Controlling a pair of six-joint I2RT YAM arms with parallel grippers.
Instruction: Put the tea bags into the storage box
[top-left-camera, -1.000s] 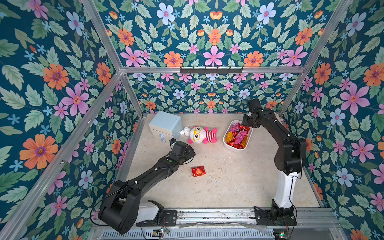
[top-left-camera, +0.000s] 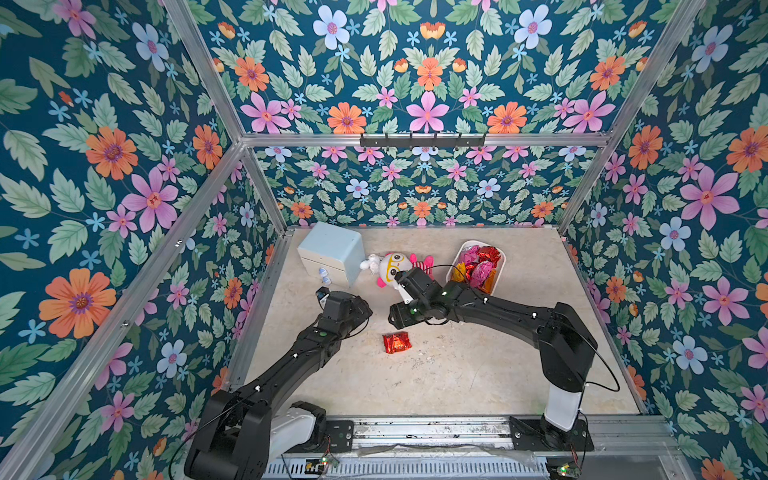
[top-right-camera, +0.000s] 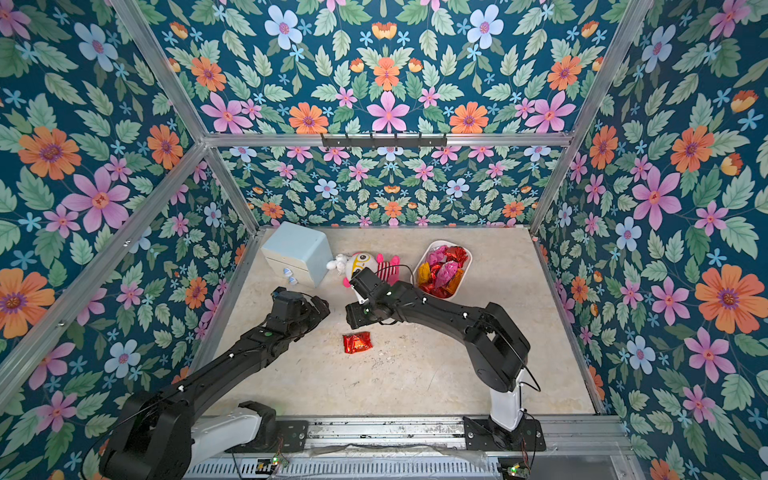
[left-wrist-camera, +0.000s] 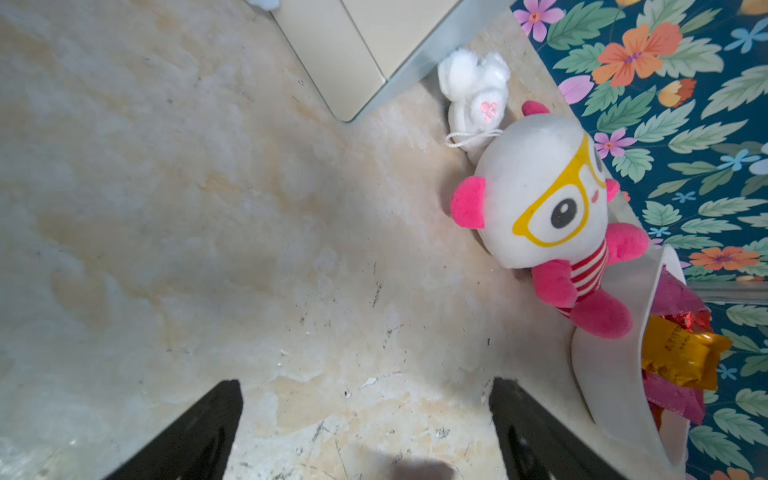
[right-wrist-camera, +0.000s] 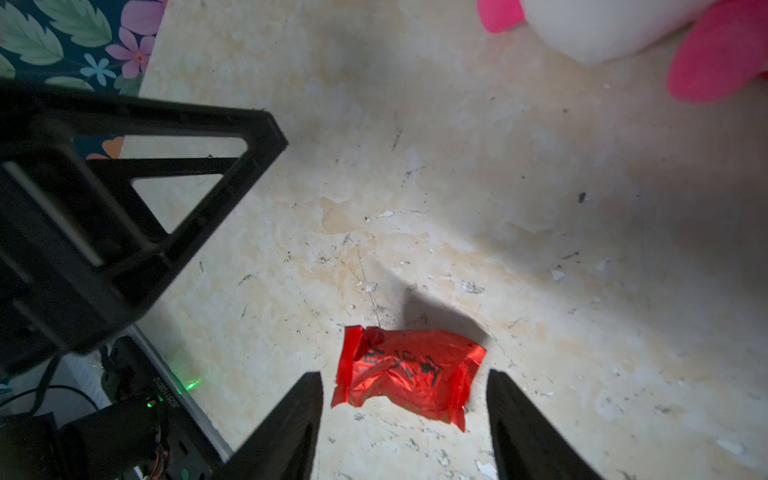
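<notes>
A single red foil tea bag (top-left-camera: 397, 342) lies on the bare table near the middle. In the right wrist view the same red tea bag (right-wrist-camera: 409, 369) appears between the fingertips of my right gripper, which is open and hovers above it without visible contact. The white storage box (top-right-camera: 467, 276) stands at the back right, filled with red, pink and orange tea bags (top-right-camera: 442, 272); my right arm partly covers it in the top left view. My left gripper is open over bare tabletop, left of the red tea bag, with nothing between its fingers.
Behind the arms lies a pink-and-white plush toy (left-wrist-camera: 536, 192) with yellow glasses, beside a small white plush (left-wrist-camera: 476, 96). A light blue and cream box (top-left-camera: 332, 249) stands at the back left. The table's front right (top-left-camera: 512, 368) is clear.
My right arm has swung left and toward the front, from above the storage box to near the loose red tea bag. The left arm has shifted slightly left. The red tea bag has stayed put.
</notes>
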